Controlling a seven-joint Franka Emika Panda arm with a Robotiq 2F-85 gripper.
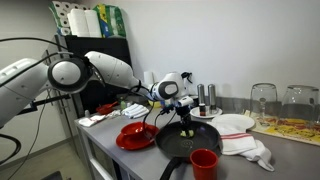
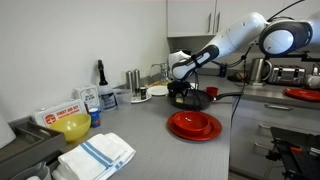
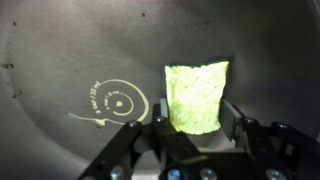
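A dark frying pan rests on the counter, its handle pointing toward the front in exterior view 1. Low inside it is a small yellow-green sponge, which the wrist view shows close to the pan's dark, marked surface. My gripper is shut on this sponge, one finger on each side of it. The arm reaches in from the left and points down over the pan. Whether the sponge touches the pan's surface I cannot tell.
A red mug stands close to the pan's handle. Red dishes sit to the pan's left in exterior view 1. A white towel and glass jars are on the right. Bare counter lies around a folded towel.
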